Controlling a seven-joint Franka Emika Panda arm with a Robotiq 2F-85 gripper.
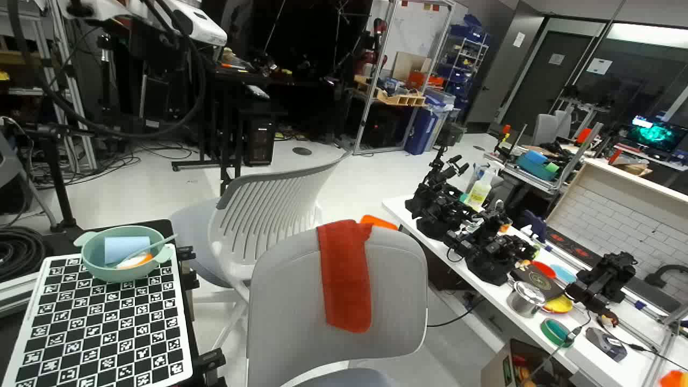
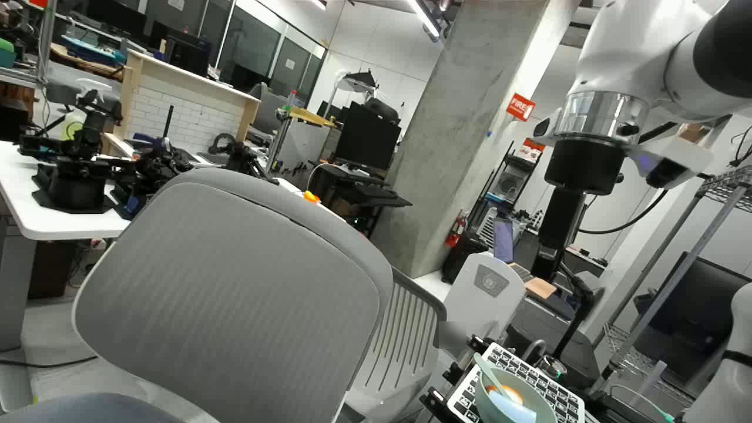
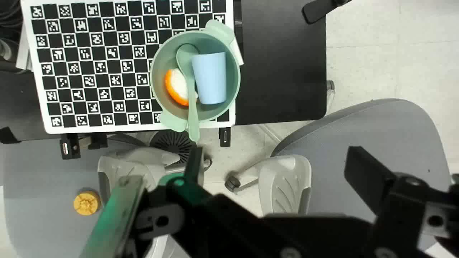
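A pale green two-handled bowl (image 3: 161, 56) rests on the black-and-white checkered board (image 3: 92, 43). Inside it lie a light blue cup (image 3: 211, 79) on its side, a pale green spoon (image 3: 192, 99) whose handle reaches over the rim, and an orange-and-white piece (image 3: 176, 87). Exterior view 1 shows the same bowl (image 1: 122, 273) at the board's far end. My gripper is open in the wrist view, its two fingers wide apart and nothing between them. The bowl appears beyond the fingertips, clear of them. In exterior view 2 the arm hangs above the board's side.
Grey chairs (image 1: 284, 309) stand beside the board, one with a red cloth (image 1: 345, 277) over its back. A yellow round object (image 3: 86, 202) sits on a chair seat. Bare black tabletop (image 3: 279, 64) lies beside the board. A cluttered white table (image 1: 477, 284) stands farther off.
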